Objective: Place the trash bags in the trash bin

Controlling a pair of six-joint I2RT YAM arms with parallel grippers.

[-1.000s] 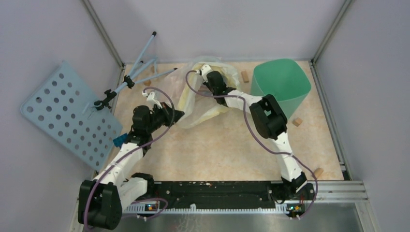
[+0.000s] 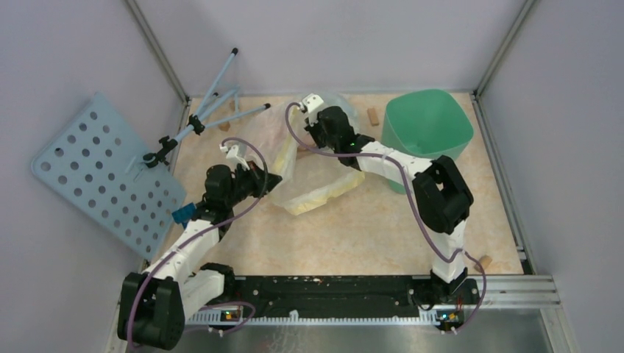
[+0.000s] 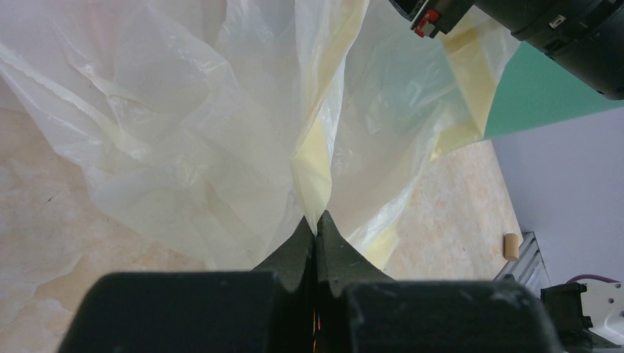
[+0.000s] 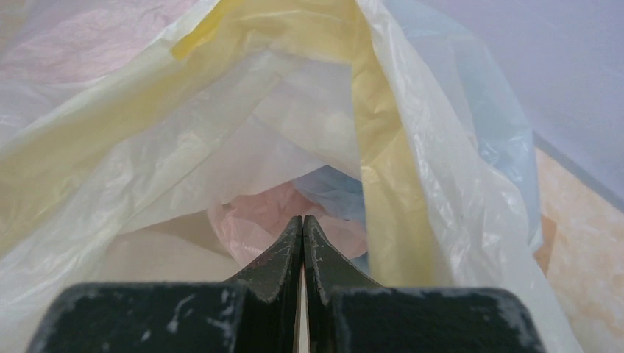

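Note:
A translucent white bag with yellow edging (image 2: 316, 198) spreads over the middle of the table. My left gripper (image 2: 271, 180) is shut on a yellow-white strip of the bag edge (image 3: 315, 169), which rises from its fingertips in the left wrist view. My right gripper is shut at the bag's opening, nothing clearly between its fingers. Beyond its tips, pink plastic (image 4: 261, 217) and blue plastic (image 4: 331, 187) show inside. The green bin (image 2: 427, 121) stands at the back right, partly behind my right arm in the top view.
A pale blue folding stand with a perforated panel (image 2: 103, 169) lies at the left. Small wooden blocks (image 2: 372, 115) sit near the back and front right. The front middle of the table is clear.
My right gripper closed inside the bag's opening but caught none of the plastic there. The bag's front edge has spread toward the front. My left gripper has moved slightly forward.

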